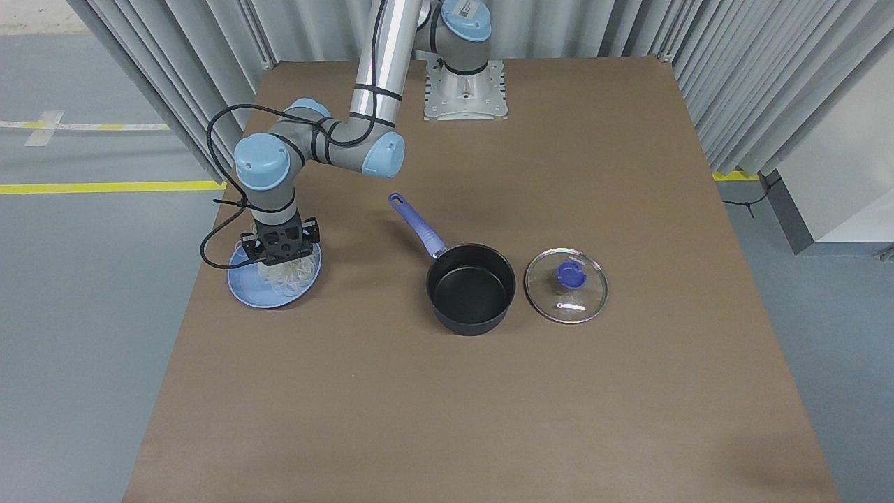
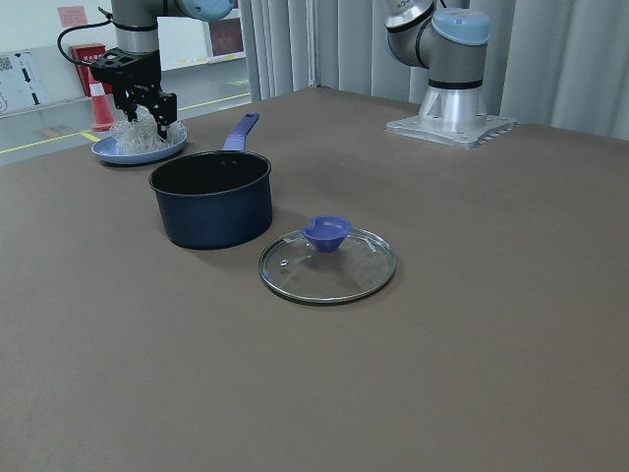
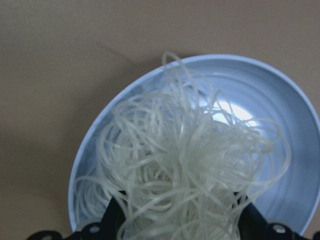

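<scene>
A light blue plate point(image 1: 251, 288) holds a nest of pale, thin noodles point(image 3: 170, 155) at the left of the table. My gripper point(image 2: 149, 112) is down in the noodles, pointing downward. In the wrist view its black fingers flank the mass at the bottom edge, apart, with strands covering their tips; whether they grip anything is unclear. A black saucepan point(image 1: 471, 289) with a blue handle sits right of the plate, empty. A glass lid point(image 1: 553, 297) with a blue knob lies flat to the right of the saucepan.
The brown table point(image 1: 503, 411) is clear at the front and right. The robot's base point(image 1: 465, 100) stands at the back edge. The plate is near the table's left edge.
</scene>
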